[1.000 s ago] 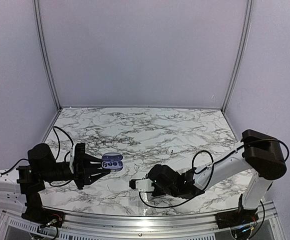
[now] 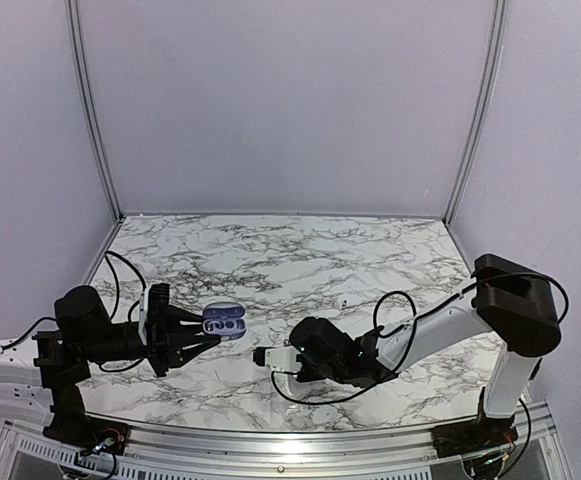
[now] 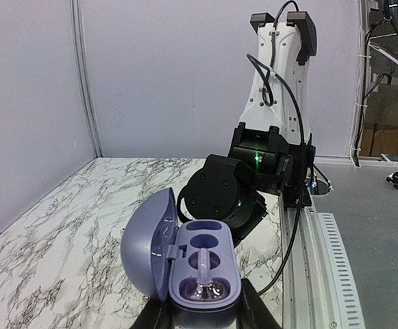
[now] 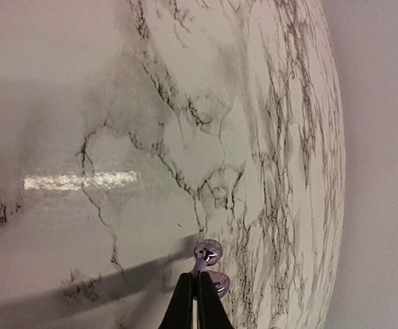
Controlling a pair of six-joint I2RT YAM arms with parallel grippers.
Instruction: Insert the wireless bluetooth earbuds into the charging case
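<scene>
The purple charging case (image 3: 202, 274) is held upright with its lid (image 3: 144, 247) swung back, and my left gripper is shut on its lower part. A glossy bridge-shaped piece (image 3: 204, 266) crosses the front wells, looking like a seated earbud; the well (image 3: 204, 240) behind it is empty. In the top view, the case (image 2: 224, 322) sits at the left fingertips, above the table. My right gripper is shut on a purple clip earbud (image 4: 208, 251) by its thin bridge, its two rounded ends beyond the tips. From above, the right fingers are hidden.
Marble table (image 2: 300, 250) lies behind both arms. A tiny pale item (image 2: 344, 302), too small to make out, rests on it. The right arm's black wrist (image 2: 335, 355) stands to the right of the case, with a loose cable looping in front.
The right arm has shifted slightly left in the top view. The left arm and case have not moved.
</scene>
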